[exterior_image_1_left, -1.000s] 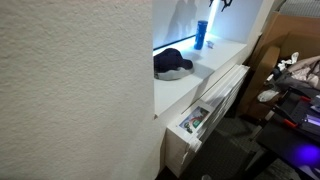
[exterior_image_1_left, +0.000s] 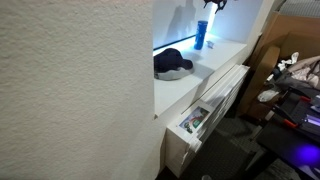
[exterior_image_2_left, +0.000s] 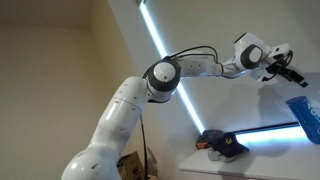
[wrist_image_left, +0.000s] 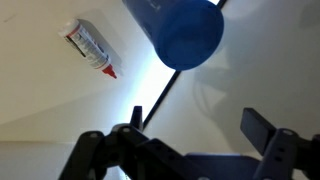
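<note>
A blue cup (exterior_image_1_left: 200, 35) stands on the white ledge by the wall. It shows at the right edge of exterior view 2 as a blue cylinder (exterior_image_2_left: 306, 116), and its round blue end (wrist_image_left: 190, 35) fills the top middle of the wrist view. My gripper (exterior_image_2_left: 291, 70) hangs above the cup, apart from it. In the wrist view the gripper's two dark fingers (wrist_image_left: 257, 128) stand wide apart with nothing between them. Near the cup lies a small white bottle with a red tip (wrist_image_left: 88, 46).
Dark caps (exterior_image_1_left: 170, 62) lie on the ledge nearer the exterior camera. Below the ledge (exterior_image_1_left: 185, 88), a long white boxy object stands with a colourful picture on top. A dark table (exterior_image_1_left: 292, 145) stands at right. Bare ledge lies between caps and cup.
My gripper, at the top of exterior view 1, has shifted a little to the left, to above the cup. The cup, caps and boxy object have not moved.
</note>
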